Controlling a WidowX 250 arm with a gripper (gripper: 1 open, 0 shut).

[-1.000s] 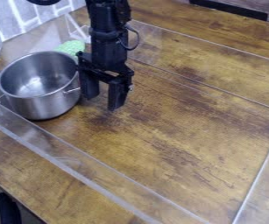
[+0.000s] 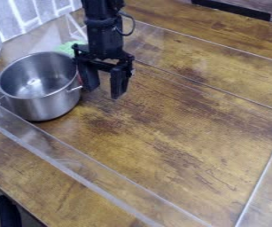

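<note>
My black gripper hangs at the upper middle, its dark fingers pointing down just right of a steel pot, near the pot's rim. Whether it holds anything between the fingers is hard to make out. A green object lies behind the pot, partly hidden by the pot and the arm.
The wooden table is bare across the middle and right. Clear strips cross it along the front left and right. A pale crinkled surface stands at the back left.
The gripper has shifted slightly up and left, lifting a little from where it was beside the pot. The pot appears unmoved.
</note>
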